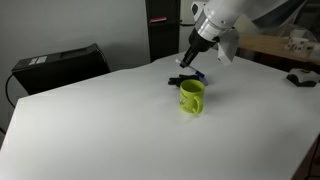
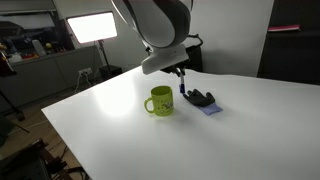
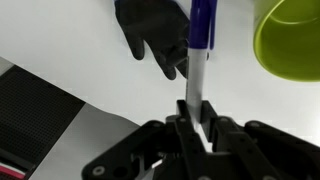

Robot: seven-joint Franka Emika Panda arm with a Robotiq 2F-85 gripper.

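Note:
My gripper is shut on a pen with a white barrel and blue end [image 3: 202,22], which sticks out ahead of the fingers. In exterior view 2 the pen [image 2: 183,86] hangs below the gripper [image 2: 182,70], above the table just behind the mug. A yellow-green mug [image 2: 160,101] stands upright on the table with its handle outward. The wrist view shows part of the mug's [image 3: 292,42] open mouth to the right of the pen. In exterior view 1 the gripper [image 1: 184,64] is beyond the mug [image 1: 191,93] and above the glove.
A black glove [image 2: 200,99] lies beside the mug, with a blue cloth-like piece [image 2: 210,109] next to it. A black box-shaped device [image 1: 60,70] stands at the table's back left. Much of the white table [image 1: 100,130] is bare.

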